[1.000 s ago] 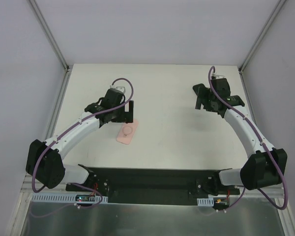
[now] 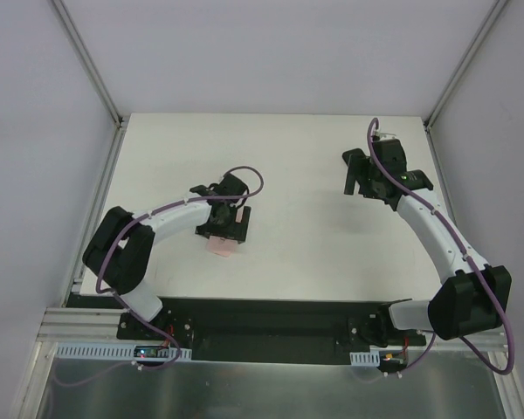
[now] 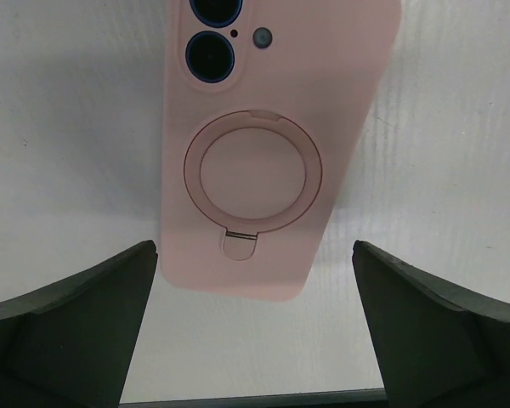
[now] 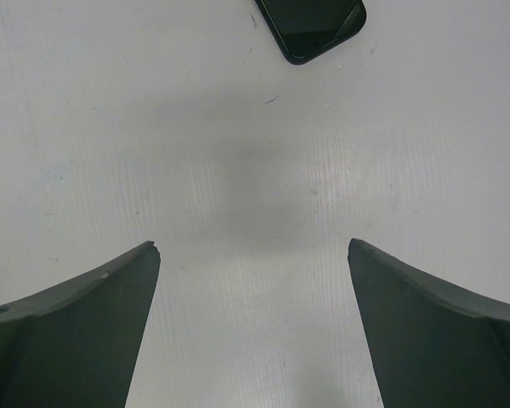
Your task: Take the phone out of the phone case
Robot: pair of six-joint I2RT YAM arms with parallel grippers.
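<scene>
In the top view a pink phone case lies on the left half of the table, mostly covered by my left gripper. The left wrist view shows its back, with camera lenses and a ring, between and just beyond my open left fingers. Whether a phone is inside cannot be seen. My right gripper is open over bare table at the right, and a dark phone-like object lies ahead of it, partly out of frame.
The white table is clear in the middle. Pale walls border it at the back and sides, and a dark strip runs along its front edge.
My left arm has come forward toward the front edge, so its gripper now sits over the pink case. The right arm stays where it was.
</scene>
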